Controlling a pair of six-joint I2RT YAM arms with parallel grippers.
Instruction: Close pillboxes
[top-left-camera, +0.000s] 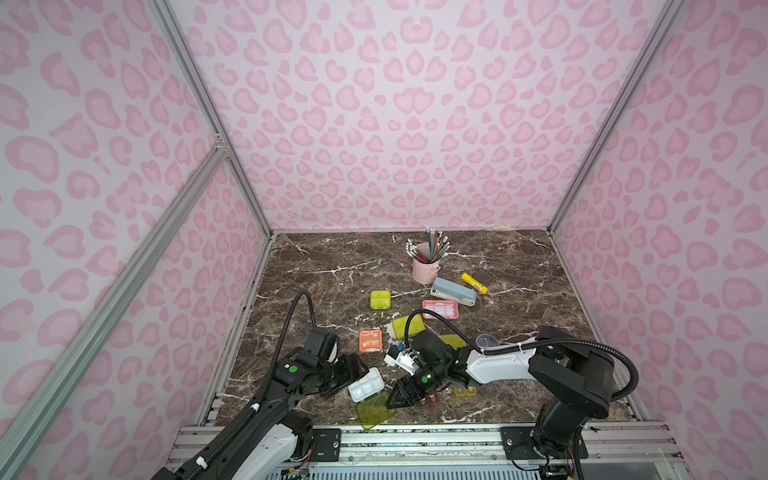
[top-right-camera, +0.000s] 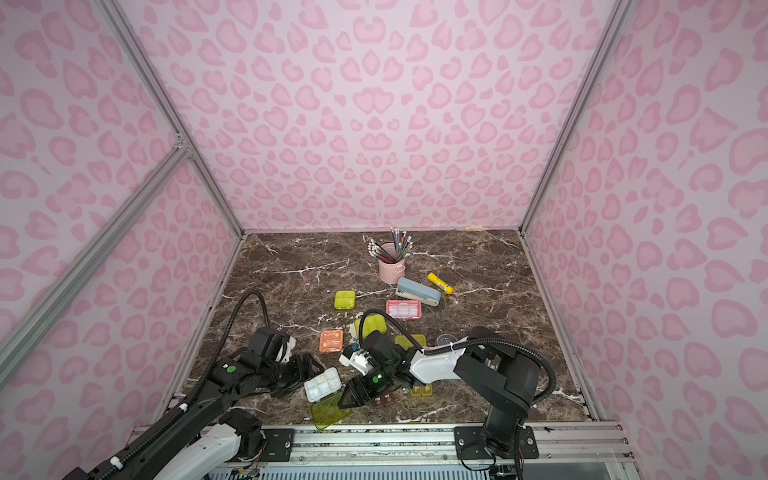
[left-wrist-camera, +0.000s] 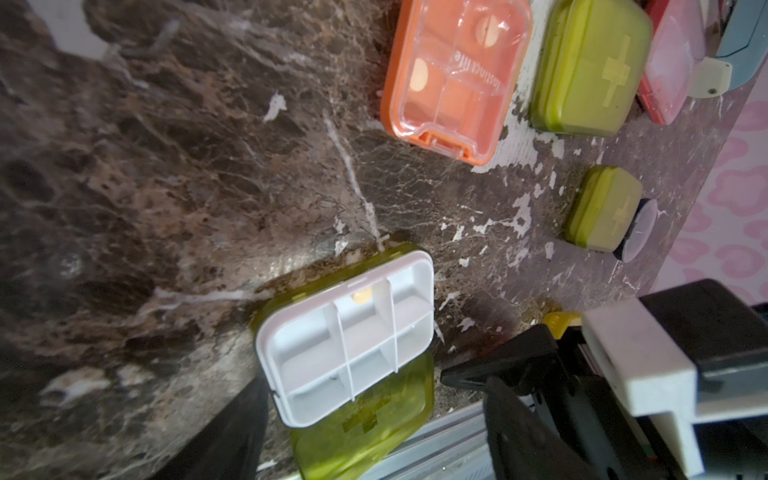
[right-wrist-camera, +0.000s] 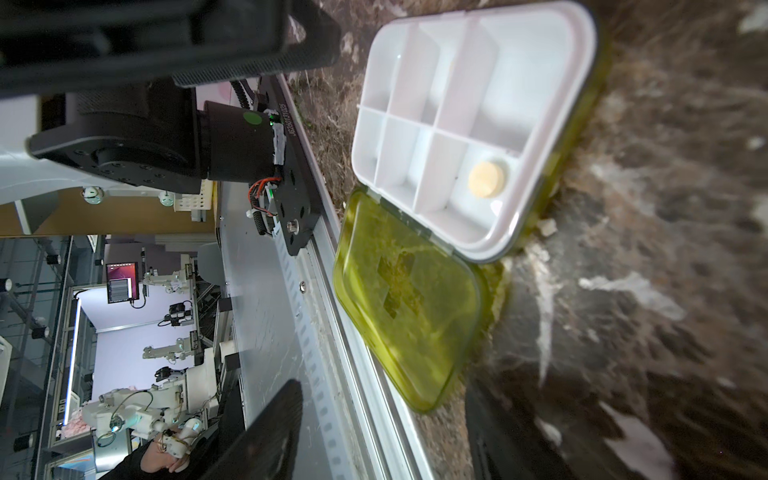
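An olive pillbox lies spread out near the table's front edge. Its white tray (left-wrist-camera: 348, 332) has several compartments, one holding a yellowish pill (right-wrist-camera: 486, 179). The translucent green lid (right-wrist-camera: 408, 296) is folded back flat toward the front rail. At the tray's left side stands my left gripper (top-left-camera: 352, 376), open with nothing between its fingers. My right gripper (top-left-camera: 397, 397) is at the lid's right side, its fingers (right-wrist-camera: 264, 428) apart and empty. In the left wrist view the right gripper's dark fingertip nearly reaches the box's right edge.
A shut orange pillbox (left-wrist-camera: 456, 76) lies behind the white tray. Shut green pillboxes (left-wrist-camera: 592, 68), a pink pillbox (top-left-camera: 440, 309), a blue-grey stapler (top-left-camera: 453, 291) and a pink pencil cup (top-left-camera: 425, 270) stand farther back. A small yellow box (top-right-camera: 421, 390) lies right of the right gripper.
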